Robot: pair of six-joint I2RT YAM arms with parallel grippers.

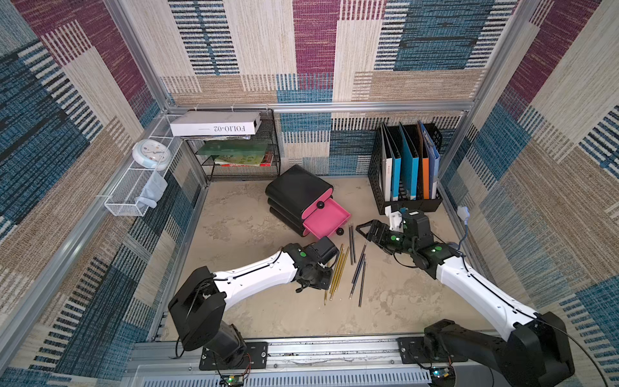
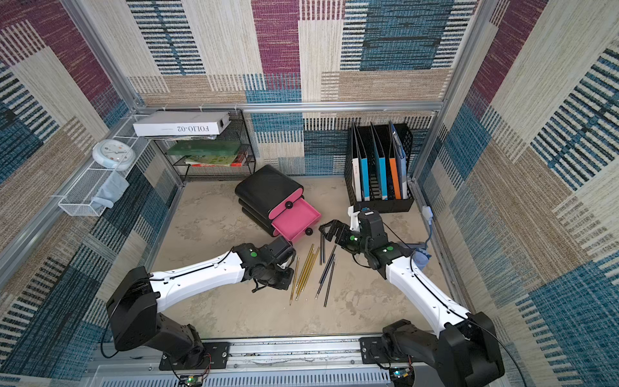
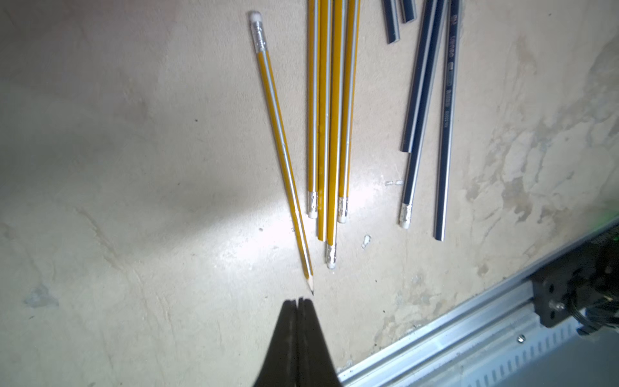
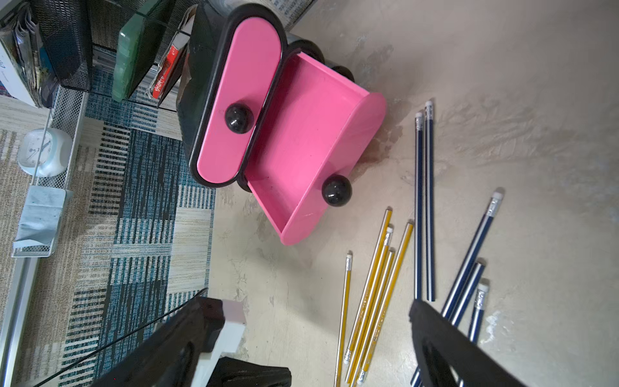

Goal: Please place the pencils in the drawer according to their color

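Note:
In the left wrist view one yellow pencil (image 3: 283, 154) lies apart from a tight bunch of yellow pencils (image 3: 333, 129). Dark blue pencils (image 3: 447, 122) lie to their right. My left gripper is shut, its tips just short of the lone pencil's point in that view, nothing visible between them. A black desk organiser (image 1: 296, 189) has its lower pink drawer (image 4: 303, 135) pulled out and empty; the upper drawer front (image 4: 238, 96) is closed. My right gripper stands open and empty over the table, right of the drawer.
A black file holder (image 1: 406, 205) with folders stands at the back right. A wire shelf (image 1: 274, 148) fills the back left corner. Knobs (image 4: 336, 190) stick out from the drawer fronts. The table's front and left parts are clear.

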